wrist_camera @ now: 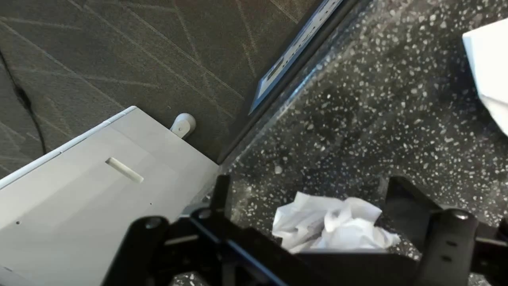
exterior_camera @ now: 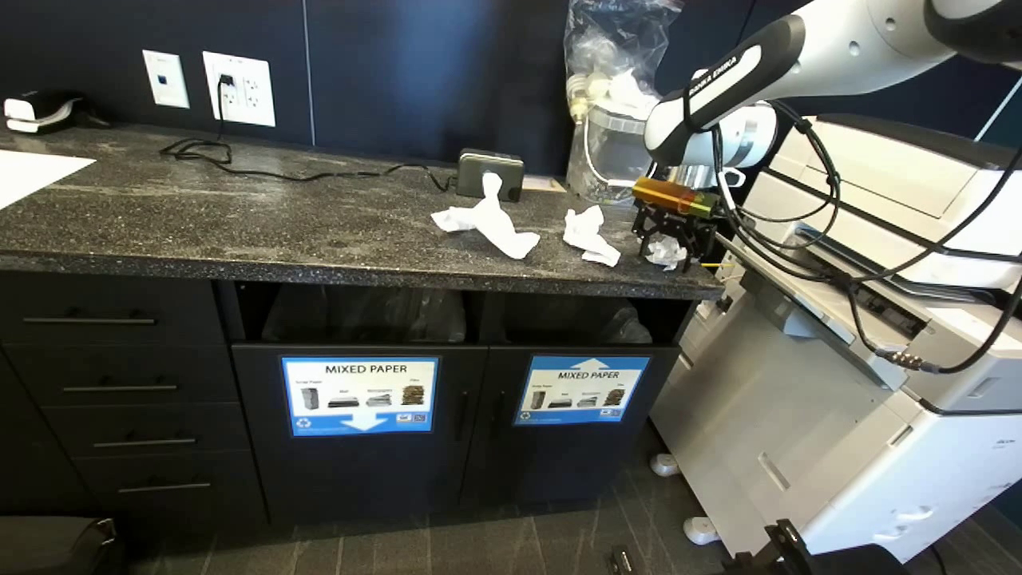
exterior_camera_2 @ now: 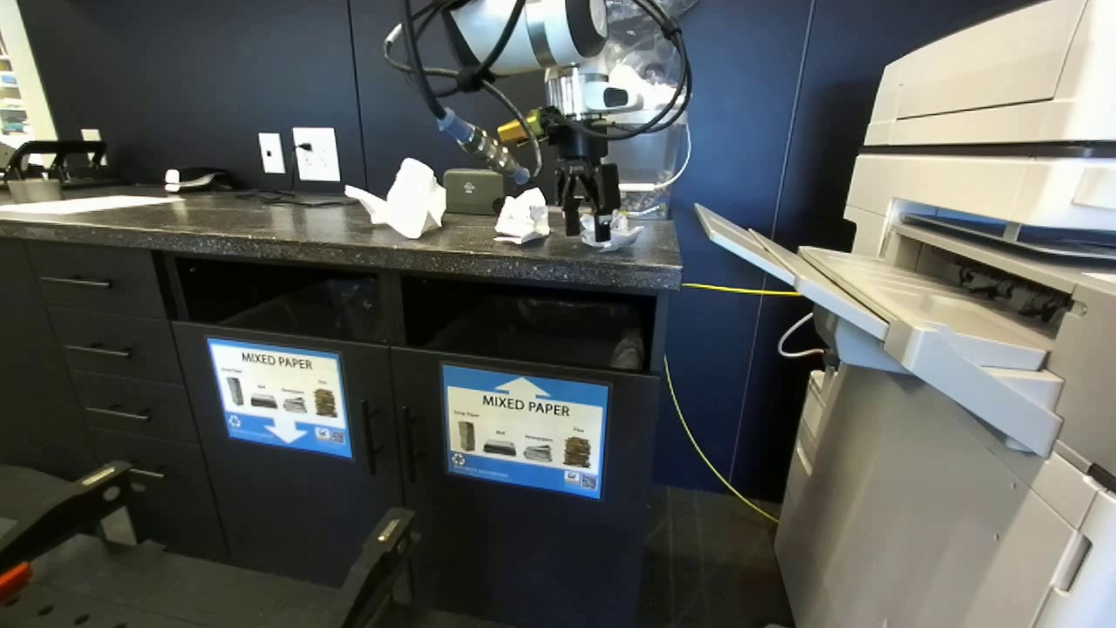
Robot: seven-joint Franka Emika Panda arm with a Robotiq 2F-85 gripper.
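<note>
A crumpled white paper (wrist_camera: 328, 224) lies on the dark speckled counter (wrist_camera: 343, 128), near its right end. My gripper is open and low over this paper, its two fingers apart on either side of it in the wrist view. In exterior view 2 the gripper (exterior_camera_2: 591, 225) reaches down to the paper (exterior_camera_2: 619, 232), partly covering it. A second crumpled paper (exterior_camera: 591, 235) lies just to the left on the counter. Farther left is a larger twisted paper (exterior_camera: 493, 222), in front of a small dark box.
The small box (exterior_camera: 489, 176) and a clear bin with a plastic bag (exterior_camera: 613, 144) stand at the back. Right of the counter is a white printer (exterior_camera: 862, 192) with a protruding tray. Below the counter are two open slots above "MIXED PAPER" signs (exterior_camera: 361, 394).
</note>
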